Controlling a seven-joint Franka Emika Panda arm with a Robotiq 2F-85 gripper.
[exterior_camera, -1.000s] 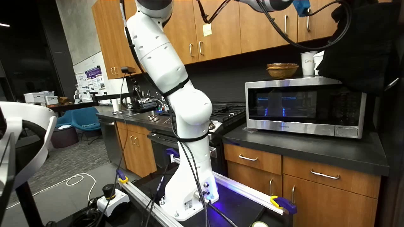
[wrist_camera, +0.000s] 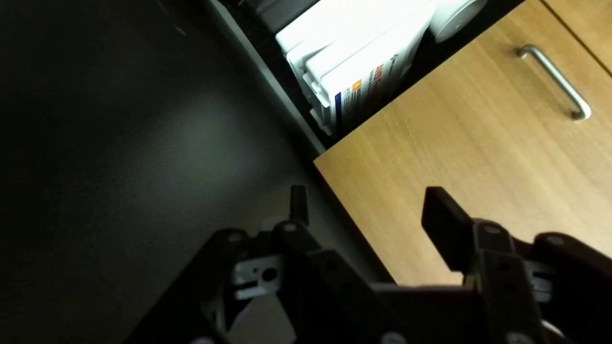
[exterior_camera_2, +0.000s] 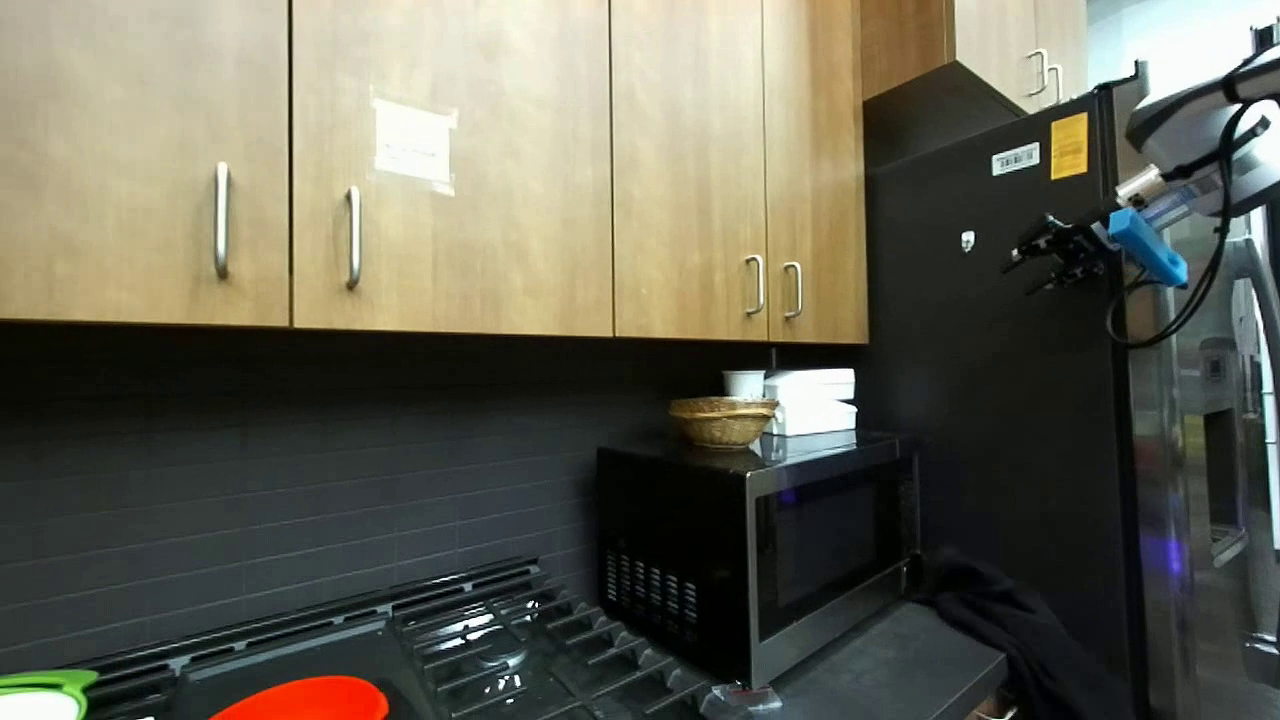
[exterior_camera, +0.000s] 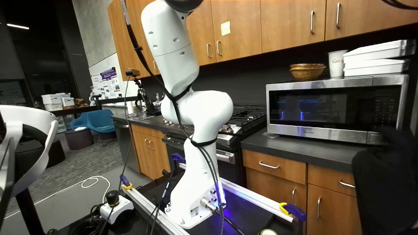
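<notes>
A black cloth (exterior_camera_2: 1002, 606) is falling past the right end of the counter, beside the dark fridge side. In exterior view 1 the cloth (exterior_camera: 386, 182) covers the counter's right end and part of the cabinet front. High above it, in exterior view 2, my gripper (exterior_camera_2: 1027, 266) is in front of the fridge. The wrist view shows my gripper with its fingers apart and nothing between them. In exterior view 1 the gripper is out of frame.
The microwave (exterior_camera_2: 840, 540) stands on the counter (exterior_camera: 297, 150), with a wicker basket (exterior_camera: 307, 71), a white cup (exterior_camera: 337, 63) and white boxes (exterior_camera: 376, 58) on top. Cabinets (wrist_camera: 436, 155) hang above. The tall fridge (exterior_camera_2: 996, 360) bounds the right. A stove (exterior_camera_2: 504, 654) lies left of the microwave.
The cloth was hanging high at the right by the raised arm; now it is dropping through the air past the counter's end. The arm has folded up, and the kitchen has shifted right in exterior view 1.
</notes>
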